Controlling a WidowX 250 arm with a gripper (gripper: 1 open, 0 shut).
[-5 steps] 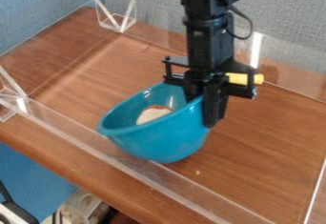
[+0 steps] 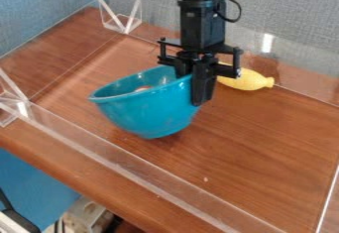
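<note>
A black gripper (image 2: pixel 199 70) hangs over the middle of the table, shut on the right rim of a teal bowl (image 2: pixel 143 110). The bowl is tilted, its opening facing up and toward the upper left; a light item inside shows only slightly over the rim. Behind the gripper, to the right, a yellow object (image 2: pixel 249 80) lies on the wooden table (image 2: pixel 252 148).
Clear plastic edging (image 2: pixel 185 192) runs along the table's front and sides, with clear stands at the left (image 2: pixel 14 100) and back left (image 2: pixel 119 19). Grey padded walls stand behind. The right half of the table is mostly clear.
The gripper and bowl have moved back and to the left, away from the front edge. The light item in the bowl is less visible, and more of the yellow object shows.
</note>
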